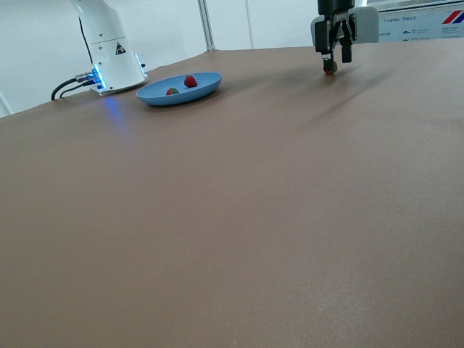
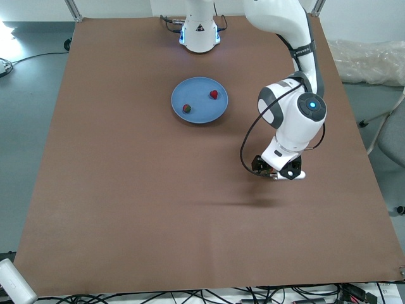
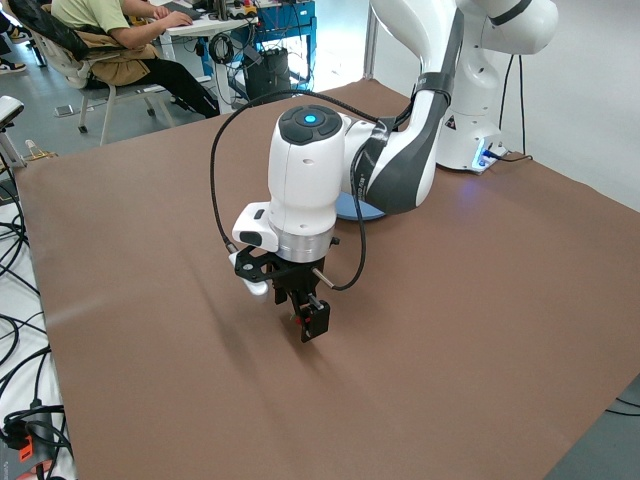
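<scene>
A blue plate point(image 2: 199, 109) holds two small red strawberries point(image 2: 214, 94), one green-topped, left of the white arm in the left view; the same plate point(image 1: 151, 96) shows in the top view. The black gripper point(image 1: 337, 58) hangs low over the brown table point(image 1: 232, 217), right of the plate, with a small red object point(image 1: 330, 72) at its fingertips, partly hidden. In the right view the gripper point(image 3: 300, 312) covers most of that red thing. Whether the fingers grip it is unclear.
The arm's base point(image 2: 199, 35) stands at the back, behind the plate. The table's front and left are clear. Cables run along the front edge outside the tabletop.
</scene>
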